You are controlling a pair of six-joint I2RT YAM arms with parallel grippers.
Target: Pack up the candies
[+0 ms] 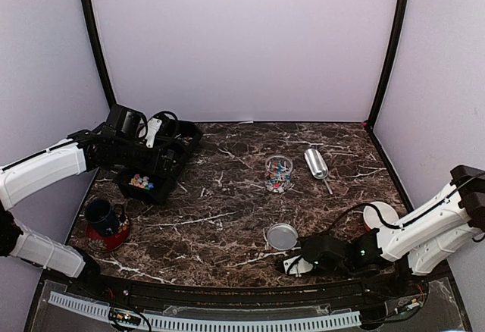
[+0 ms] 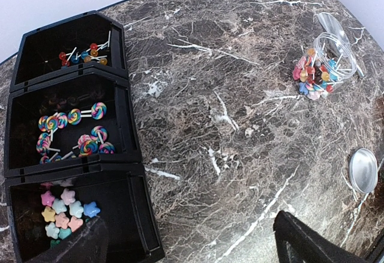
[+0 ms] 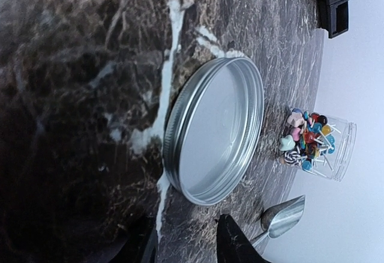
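Note:
A clear open jar (image 1: 278, 174) holding mixed candies and lollipops stands upright in the middle of the table. Its silver lid (image 3: 217, 131) lies flat, hollow side up, just ahead of my right gripper; the right fingers are apart, with nothing between them. Over the black candy boxes (image 2: 137, 206) on the left hangs my left gripper, wide open and empty. The boxes hold star candies (image 2: 62, 215), swirl lollipops (image 2: 74, 116) and small round lollipops (image 2: 96, 53). A metal scoop (image 1: 316, 164) rests on the table right of the jar.
A dark mug (image 1: 100, 216) on a red saucer (image 1: 114, 237) stands at the front left. Beside the right arm is a white bowl (image 1: 381, 214) with a reddish side. Bare marble lies between the boxes and the jar.

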